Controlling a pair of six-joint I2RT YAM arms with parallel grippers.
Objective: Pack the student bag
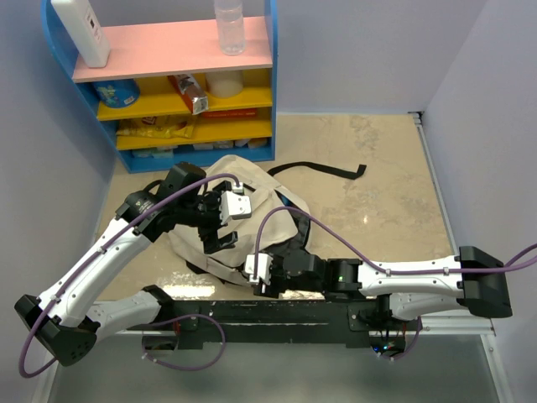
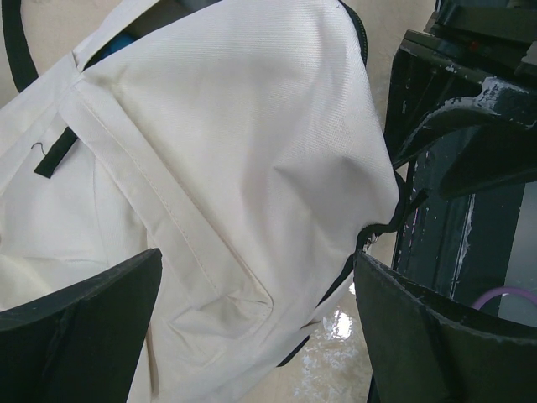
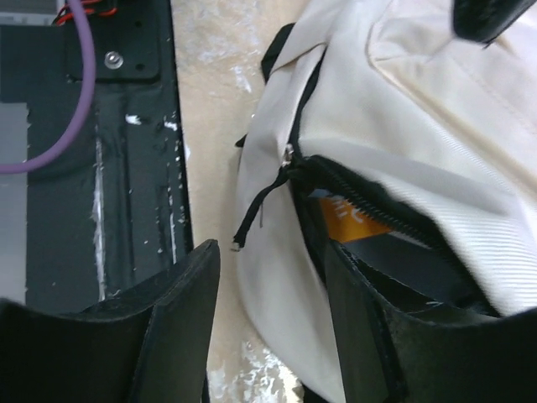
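A cream bag [image 1: 189,243] with black trim and straps lies on the floor beneath both grippers. My left gripper hangs open over the bag's cream fabric, nothing between its fingers. My right gripper is open at the bag's near right edge, where the right wrist view shows a parted zipper [image 3: 361,193] with its pull cord [image 3: 256,206], and something orange [image 3: 344,218] inside. The cord lies above the fingertips, not held.
A blue shelf unit [image 1: 268,84] at the back holds a white bottle [image 1: 82,29], a clear bottle [image 1: 229,28], bags and containers. Bare floor [image 1: 377,193] lies right of the bag. Walls stand on both sides.
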